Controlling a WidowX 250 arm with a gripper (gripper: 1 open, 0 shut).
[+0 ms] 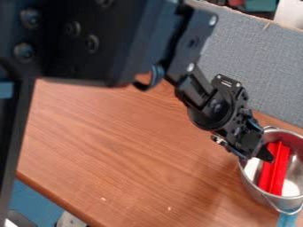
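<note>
A metal pot [295, 182] stands at the right edge of the wooden table, holding a red object [275, 173] with a long shape and something white beside it. My black gripper [260, 151] reaches down into the pot from the upper left, its tip over the upper end of the red object. Whether the fingers are open or closed on it cannot be made out at this size.
The wooden table [130, 151] is clear to the left of the pot. A grey padded wall [267, 80] runs along the back. A blue surface [35, 199] lies beyond the table at the bottom left.
</note>
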